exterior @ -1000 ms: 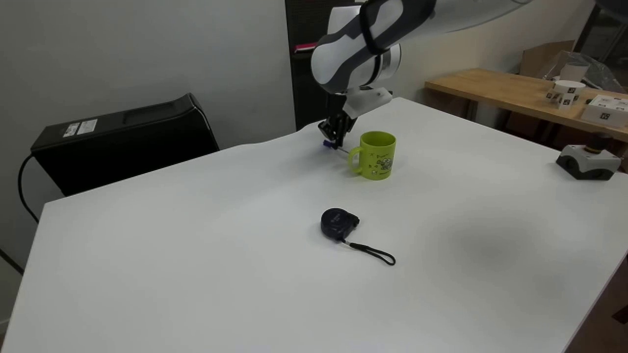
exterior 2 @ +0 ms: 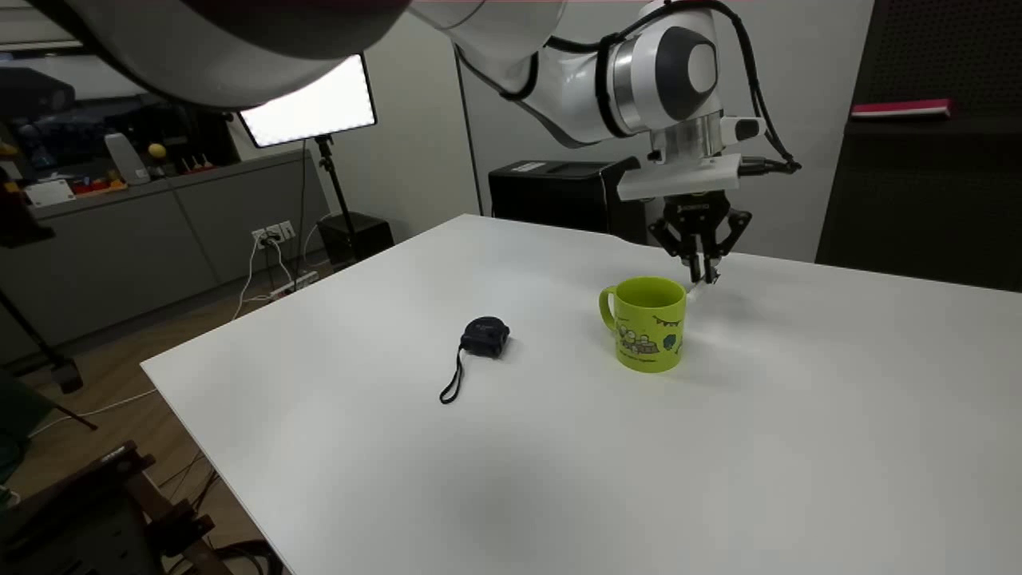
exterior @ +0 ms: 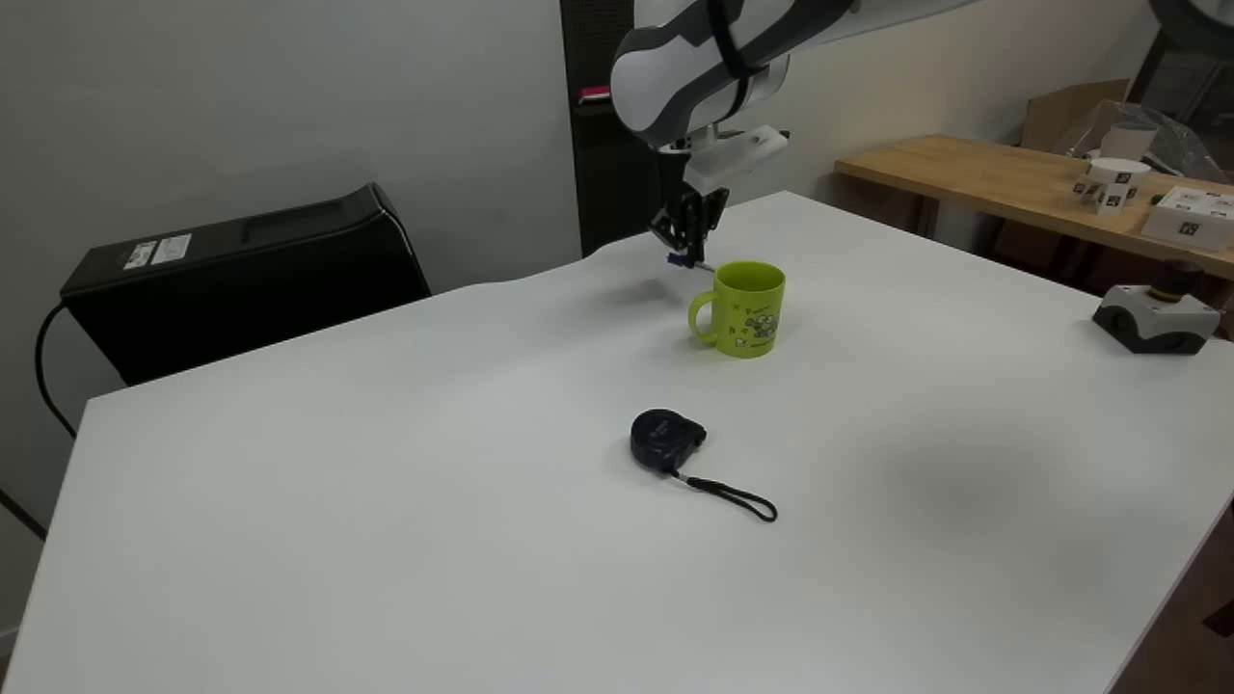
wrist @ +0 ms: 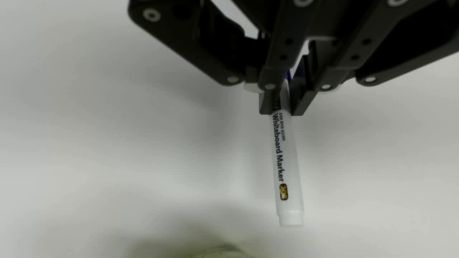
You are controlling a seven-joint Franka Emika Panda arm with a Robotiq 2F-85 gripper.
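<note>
A white whiteboard marker (wrist: 286, 167) extends from between the fingertips in the wrist view, and my gripper is shut on it near its blue end. In exterior view 1 the marker's blue end (exterior: 680, 260) shows at the gripper (exterior: 694, 253), which hangs above the table just behind the green mug (exterior: 749, 310). The mug (exterior 2: 649, 326) stands upright, handle to the left in both exterior views. Part of the marker is hidden behind it in exterior view 1. A blurred bit of green (wrist: 223, 253) appears at the wrist view's bottom edge.
A black tape measure (exterior: 662, 440) with a wrist strap lies in front of the mug. The white table (exterior: 347, 497) is otherwise bare. A black box-shaped unit (exterior: 243, 266) stands beyond its far left edge, and a grey switch box (exterior: 1157, 312) sits at the right.
My gripper has risen and shifted right with the marker in exterior view 1. The mug has moved slightly right and toward the camera. The tape measure has stayed put.
</note>
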